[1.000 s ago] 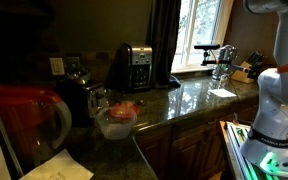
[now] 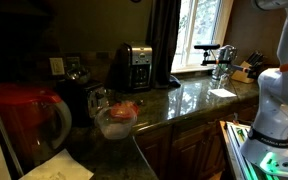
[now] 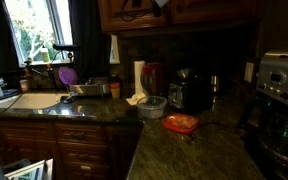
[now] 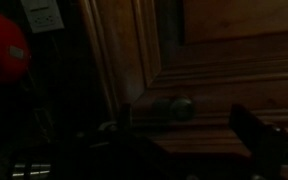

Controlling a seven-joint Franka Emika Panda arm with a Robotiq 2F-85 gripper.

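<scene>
In the wrist view my open gripper faces a wooden cabinet door, its dark fingers spread wide with a small round knob visible between them. A small round knob shows in the gap between the fingertips; whether anything touches it I cannot tell. Below, on the counter, stands a clear plastic bowl, seen also in the second exterior view. Close to the bowl lies a red dish. The exterior views do not show the gripper clearly.
A red-and-dark appliance stands at the near left beside a white paper towel. The coffee maker is at the back. Upper cabinets hang over the counter. Bare countertop lies in front of the red dish.
</scene>
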